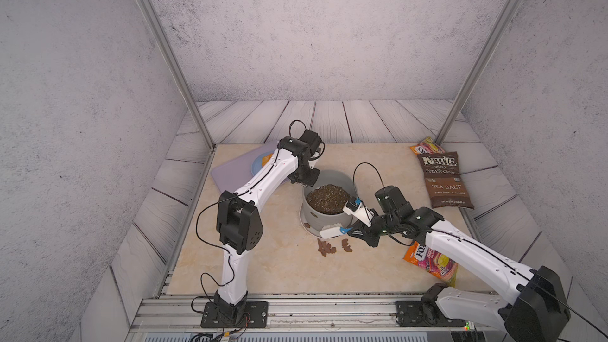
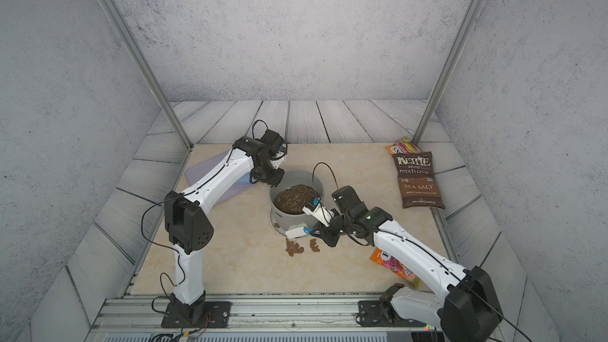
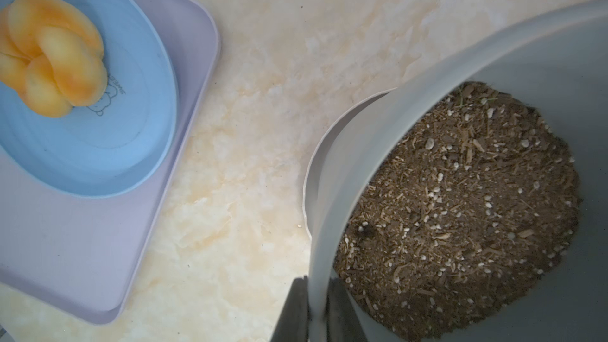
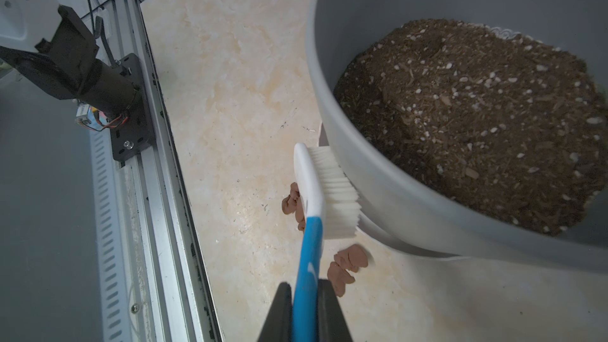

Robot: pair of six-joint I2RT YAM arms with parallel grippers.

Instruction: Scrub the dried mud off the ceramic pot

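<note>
A grey pot (image 1: 316, 216) filled with soil stands on a saucer (image 3: 314, 177). My left gripper is shut on the pot's rim at its far left side. The right gripper is shut on the blue handle of a brush (image 4: 309, 247). The white bristles touch or nearly touch the pot's front outer wall. On the table in front of the saucer lie brown mud pieces (image 1: 326, 247), with a smaller clump (image 1: 346, 245) to their right. One brown spot (image 1: 307, 225) shows at the pot's lower left; the brush head hides part of the front wall.
At the back left lies a purple tray (image 3: 57, 240) with a blue plate (image 3: 126, 145) holding a bread roll (image 3: 60, 57). Snack bags, including a brown chips bag (image 1: 446, 180) and an orange one (image 1: 433, 262), lie along the right. The front-left table is clear.
</note>
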